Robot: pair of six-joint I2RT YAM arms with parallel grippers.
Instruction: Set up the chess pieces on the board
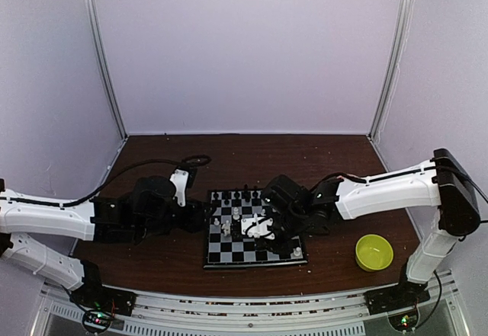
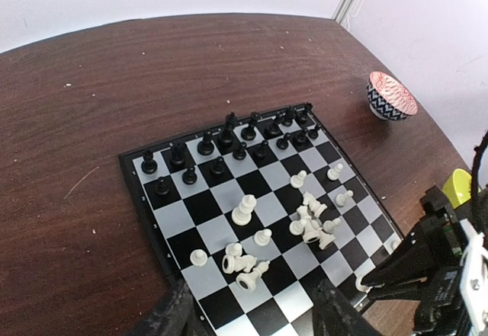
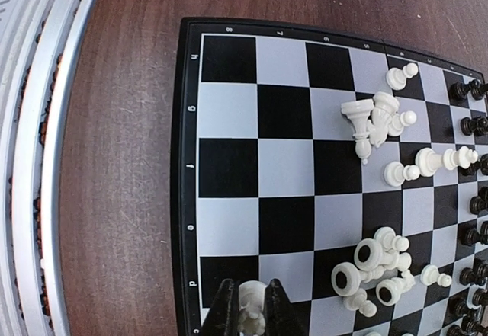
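The chessboard (image 2: pixel 174 219) carries black pieces in two rows along its far side, among them a black pawn (image 2: pixel 162 187). Across the middle are white pieces, some upright, like the tall white piece (image 2: pixel 244 209), others toppled in two clusters, such as the fallen white piece (image 2: pixel 252 276). In the right wrist view my right gripper is shut on a white piece (image 3: pixel 252 296), over the near part of the board. My left gripper stands open above the board's left part, nothing between its fingers.
A yellow bowl (image 1: pixel 374 252) stands on the table right of the board. Behind it, a patterned bowl (image 2: pixel 392 97) shows in the left wrist view. A lone white piece (image 1: pixel 296 252) is near the board's front right corner. Several near squares are bare.
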